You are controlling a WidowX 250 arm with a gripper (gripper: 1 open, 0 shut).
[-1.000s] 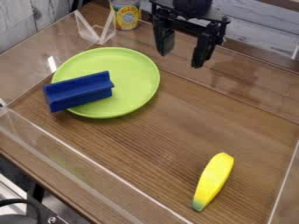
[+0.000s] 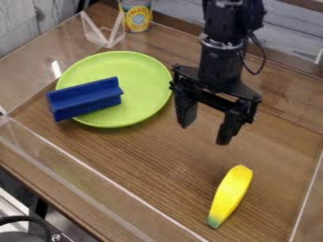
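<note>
My black gripper [image 2: 207, 117] hangs open over the middle of the wooden table, its two fingers apart with nothing seen between them. It is just right of a green plate [image 2: 143, 84], above the bare wood. A blue block [image 2: 85, 99] rests on the left part of the plate. A yellow banana-like object with a green tip [image 2: 231, 193] lies at the lower right, below the gripper and apart from it.
A can [image 2: 135, 13] and a clear plastic V-shaped piece [image 2: 102, 28] stand at the back left. The wood [image 2: 139, 170] in front of the plate is clear. Dark cables lie at the lower left edge.
My gripper has come steadily forward from the back of the table toward the front, now nearer the banana-like object. The plate, block and banana-like object have not moved.
</note>
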